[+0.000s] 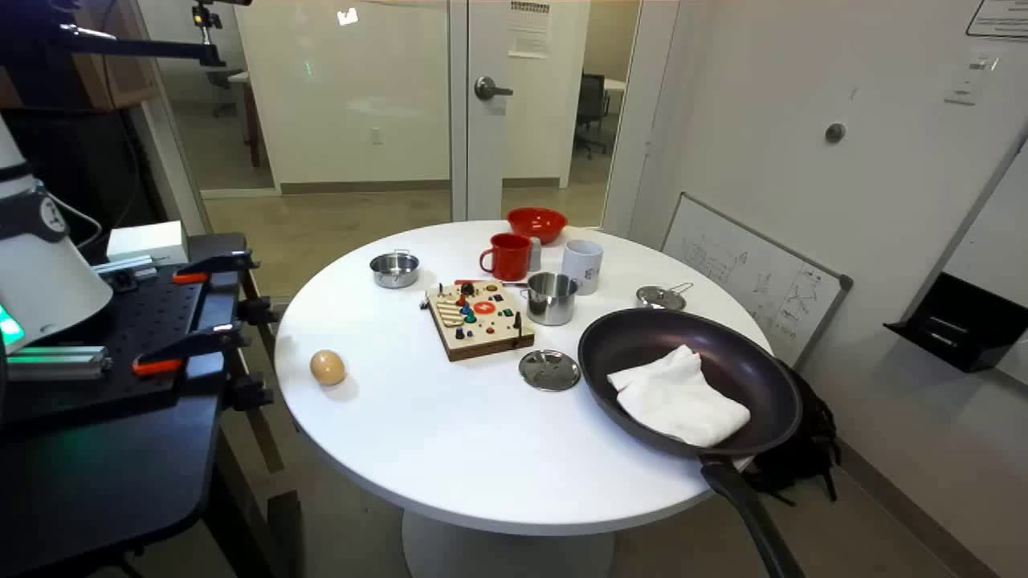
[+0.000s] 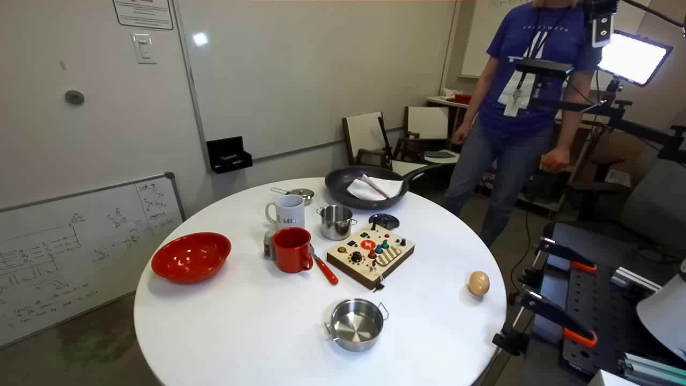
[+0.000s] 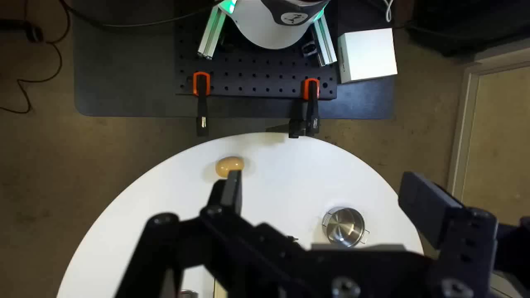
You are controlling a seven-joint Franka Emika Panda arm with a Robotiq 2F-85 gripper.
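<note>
My gripper is open high above the round white table, its two dark fingers wide apart with nothing between them. Just beyond the left fingertip, in the wrist view, lies a light brown egg (image 3: 229, 166), well below the gripper. A small steel pan (image 3: 343, 227) with wire handles shows beneath, towards the right finger. Mid-table is a wooden board with knobs and switches (image 1: 479, 318), mostly hidden by the gripper in the wrist view. A large black frying pan (image 1: 761, 405) holds a folded white cloth (image 1: 682, 399).
A red mug (image 2: 293, 251), white mug (image 2: 289, 212), steel pot (image 2: 337, 222) and red-handled utensil (image 2: 326, 271) crowd near the board. A red bowl (image 2: 191, 257) stands by the edge. Round lids (image 1: 549, 370) lie flat. Clear table (image 1: 424, 433) surrounds the egg. A person (image 2: 527, 96) stands behind.
</note>
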